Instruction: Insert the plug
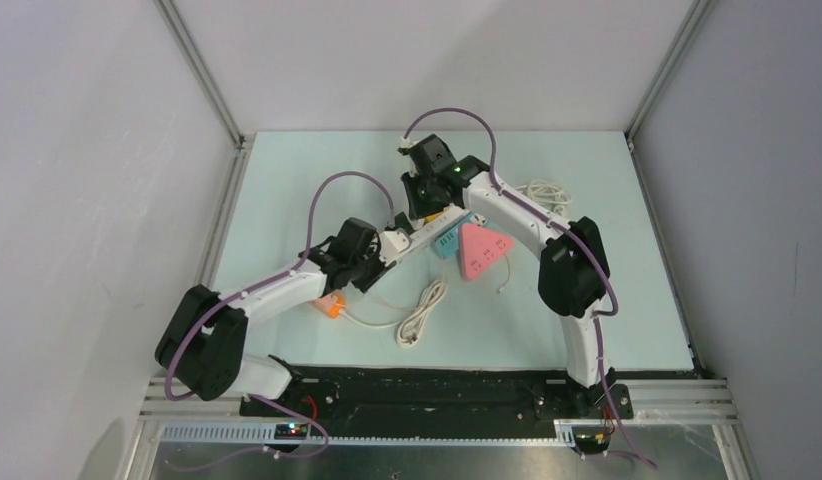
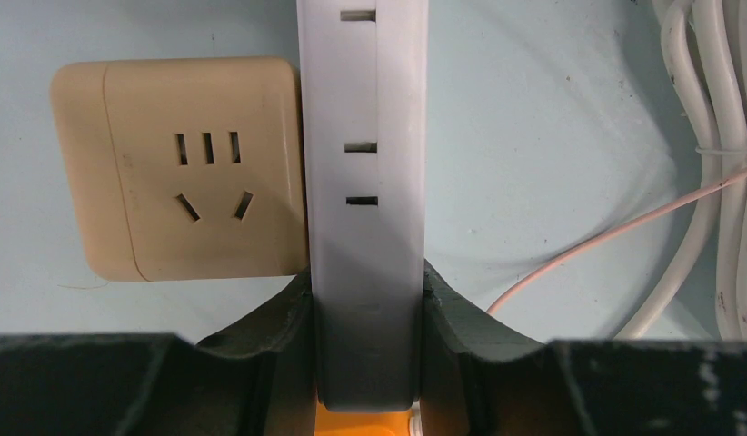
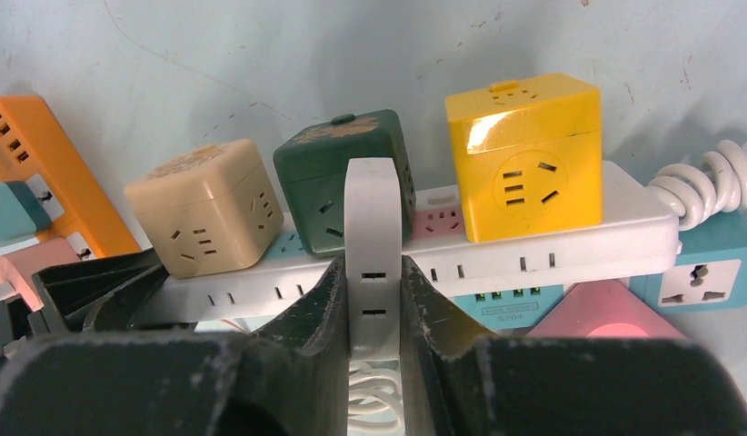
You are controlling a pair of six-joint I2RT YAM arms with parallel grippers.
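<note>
My left gripper is shut on one end of the long white power strip, its dark fingers pressing the sides. In the right wrist view, my right gripper is shut on a pale grey-white plug block. The block is in front of the dark green cube plug and covers part of the strip. Its lower contact with the strip is hidden, so I cannot tell whether it is seated. A bare pink socket face shows between the green cube and the yellow cube plug.
A tan cube plug sits on the strip beside my left fingers. Blue strip, pink triangular socket block, orange block and coiled white cable lie around. The table's right side has a coiled white cable near the back.
</note>
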